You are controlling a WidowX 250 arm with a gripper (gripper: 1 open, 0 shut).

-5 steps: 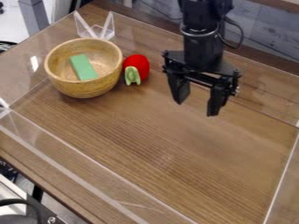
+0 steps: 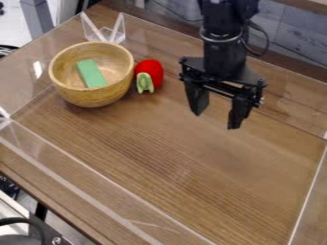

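Note:
My gripper point(image 2: 217, 107) hangs in black over the right half of the wooden table, its two fingers spread apart with nothing visible between them. To its left, a red round object with a pale green part point(image 2: 149, 75) lies on the table beside a wooden bowl point(image 2: 98, 96). A light green block point(image 2: 90, 73) sits inside the bowl.
The wooden table point(image 2: 163, 177) is clear across the front and middle. Its raised back edge runs behind the arm at the upper right. Cables show beyond the table at the lower left.
My gripper has shifted very slightly from where it was about a second ago, and is still open. The bowl, block and red object are where they were.

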